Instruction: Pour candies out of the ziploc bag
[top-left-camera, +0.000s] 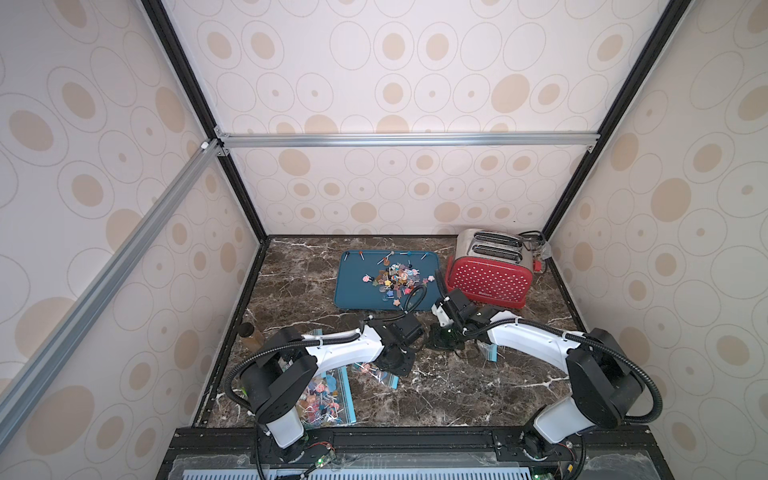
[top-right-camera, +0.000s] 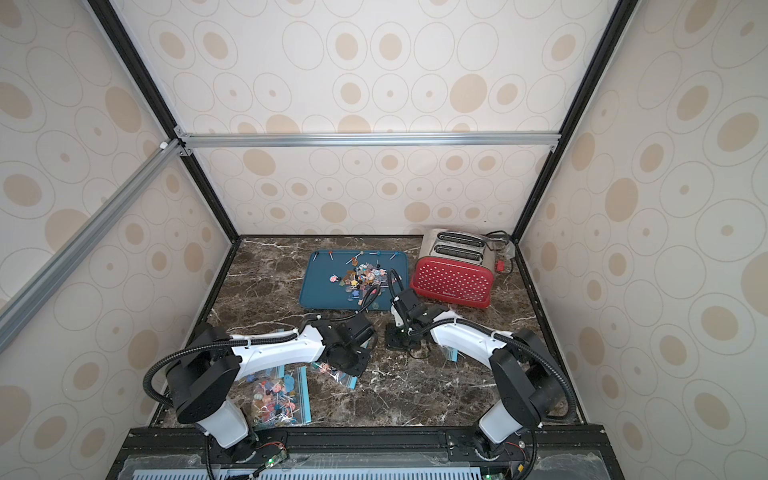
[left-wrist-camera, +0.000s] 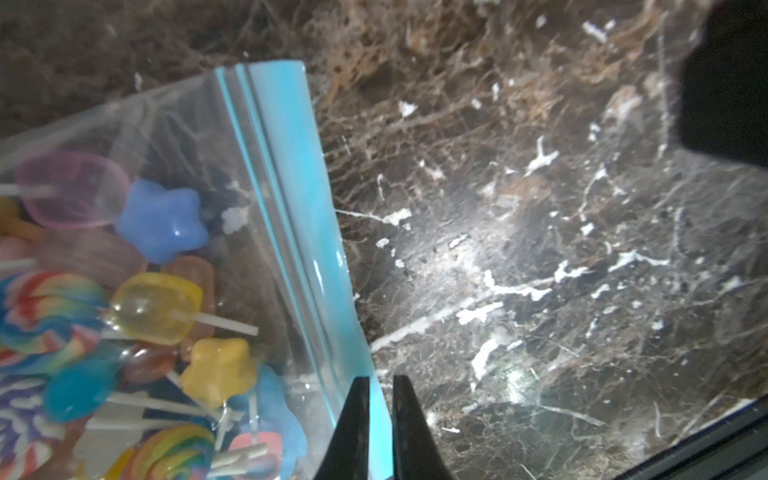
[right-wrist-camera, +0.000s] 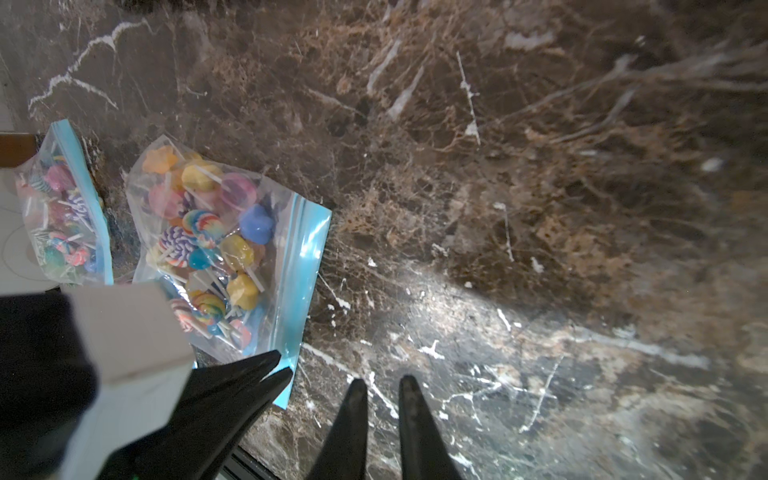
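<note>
A ziploc bag of lollipops and candies (right-wrist-camera: 209, 248) lies flat on the dark marble table, its blue zipper edge (left-wrist-camera: 304, 208) toward the middle. My left gripper (top-left-camera: 396, 360) hangs just over that edge; in the left wrist view its fingertips sit close together at the zipper, with the blue edge seen between them. My right gripper (top-left-camera: 440, 336) is right of it over bare table, open, with empty fingers. The blue tray (top-left-camera: 356, 280) behind the arms holds a pile of loose candies.
More filled bags (top-right-camera: 280, 396) lie at the front left. A red toaster with white dots (top-left-camera: 488, 280) and a silver top stands at the back right. Another blue-edged bag (top-left-camera: 491, 352) lies partly under the right arm. Front-right table is clear.
</note>
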